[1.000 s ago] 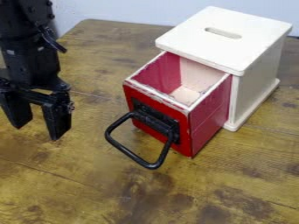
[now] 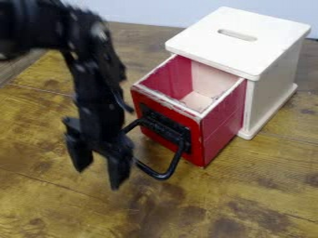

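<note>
A white wooden box (image 2: 273, 79) with a slot in its lid stands at the back right, its red drawer (image 2: 218, 125) pulled out toward the front, empty inside. A black loop handle (image 2: 169, 172) hangs from the drawer's front. My black gripper (image 2: 97, 158), blurred, is just left of that handle and partly in front of it; its fingers look apart, with nothing seen between them.
The wooden table (image 2: 149, 209) is clear in front and on the left. A pale wall (image 2: 137, 9) runs along the back.
My arm and gripper have moved right and a little lower in the view, toward the drawer's handle. The box and drawer look unchanged.
</note>
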